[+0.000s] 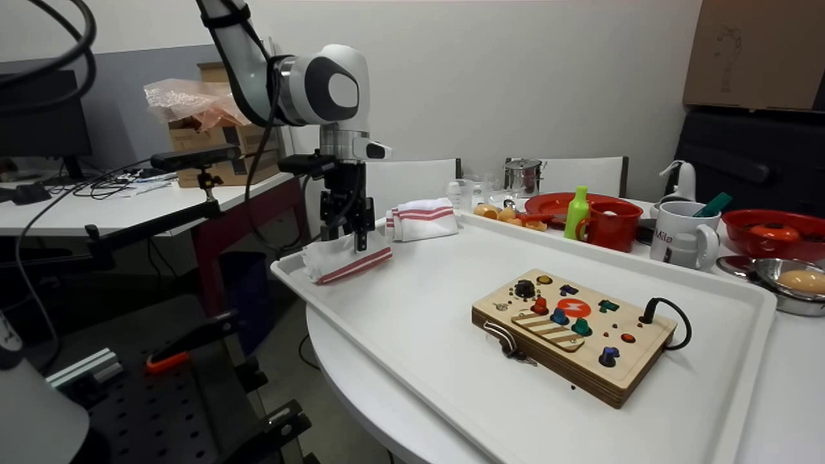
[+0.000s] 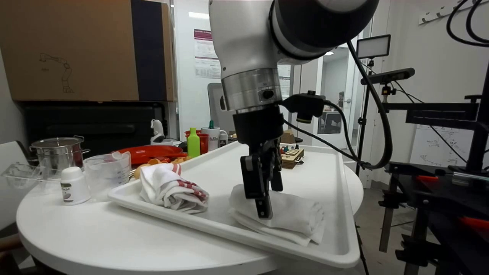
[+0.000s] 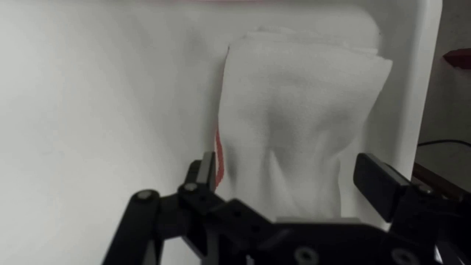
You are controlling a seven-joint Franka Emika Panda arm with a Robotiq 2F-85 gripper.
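Observation:
A white towel with red stripes (image 1: 352, 261) lies folded in the near-left corner of the white tray (image 1: 433, 379). My gripper is open, its fingers spread to either side of this towel in the wrist view. The towel's plain white top (image 3: 304, 97) fills the space between them, with a bit of red stripe along its left edge. From the second exterior view the gripper (image 2: 266, 201) points down at the towel (image 2: 293, 213); whether the fingers touch it I cannot tell. A second folded striped towel (image 2: 169, 188) rests beside it at the tray's end.
A wooden board with knobs and switches (image 1: 576, 328) sits on the tray's right half. Beyond the tray's long side stand a green bottle (image 1: 577, 210), a red mug (image 1: 611, 224), a white mug (image 1: 684, 232) and a steel pot (image 1: 523, 176). The tray's middle is clear.

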